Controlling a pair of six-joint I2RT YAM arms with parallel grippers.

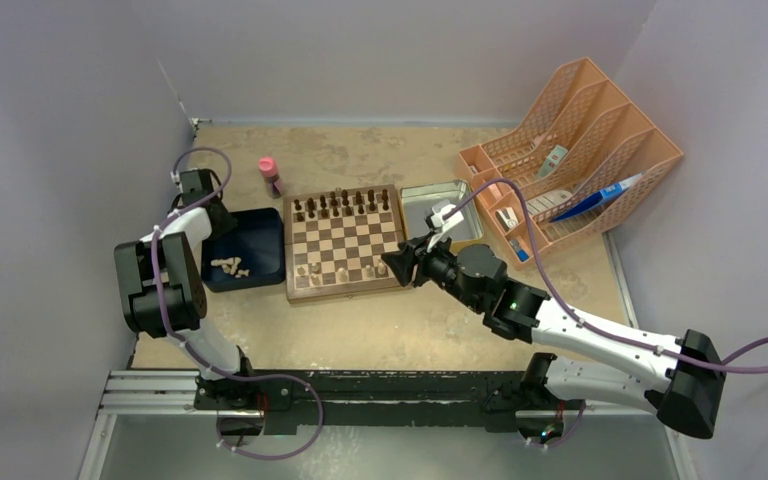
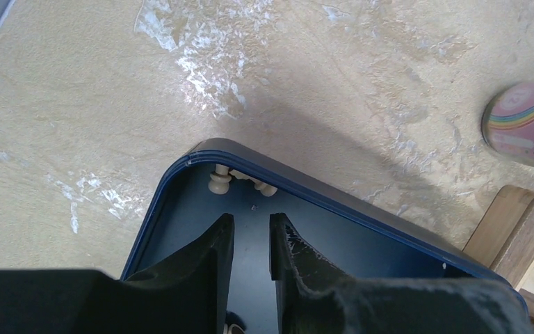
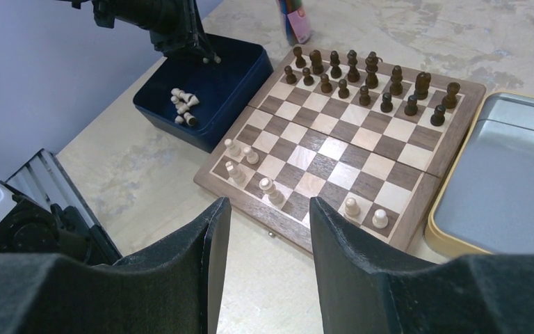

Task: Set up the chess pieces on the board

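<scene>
The chessboard (image 1: 345, 243) lies mid-table. Dark pieces (image 3: 364, 96) fill the two rows along its far side, while several light pieces (image 3: 268, 186) stand spread along the near side. Left of the board is a navy bin (image 1: 265, 277) with a pile of light pieces (image 3: 185, 106) in it. In the left wrist view, more light pieces (image 2: 219, 181) lie against the bin's far wall. My left gripper is over the bin, fingers parted and empty, just short of those pieces. At the board's near right corner, my right gripper hangs above, open and empty.
A pink-capped bottle (image 1: 270, 174) stands behind the bin's right corner. The metal tray (image 1: 426, 204) adjoins the board's right side, and an orange organizer (image 1: 570, 150) is at the far right. The table in front of the board is clear.
</scene>
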